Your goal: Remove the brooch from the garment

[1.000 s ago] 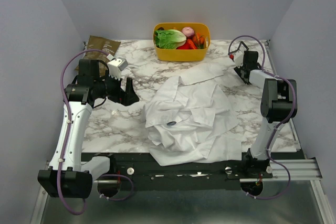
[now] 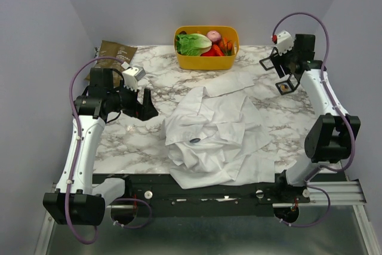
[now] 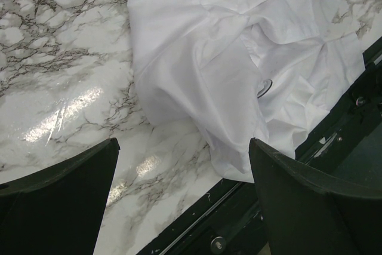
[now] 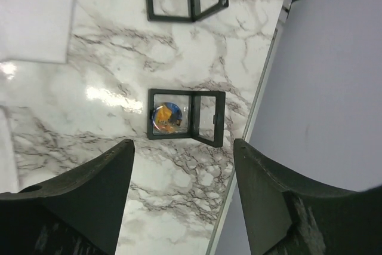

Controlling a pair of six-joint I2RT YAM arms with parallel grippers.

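A white garment point(image 2: 218, 117) lies rumpled across the middle of the table. On its front sits a small dark oval brooch point(image 2: 195, 141); the left wrist view catches a dark curved edge of the brooch point(image 3: 264, 88) at a fold. To the garment's left, my left gripper point(image 2: 150, 104) stands open and empty, apart from the cloth. My right gripper is open too, raised at the far right over a small black-framed clear case. Inside that open case point(image 4: 187, 114) lies a round blue and yellow badge point(image 4: 167, 116).
A second open black-framed case point(image 4: 171, 18) lies farther back. Behind the garment stands a yellow bin point(image 2: 206, 63) of vegetables, and a brown bag point(image 2: 112, 58) lies at the back left. Bare marble shows left and right of the cloth.
My right gripper has risen away from the cases at the far right, leaving the badge in its case uncovered. The left arm, garment and brooch have not moved.
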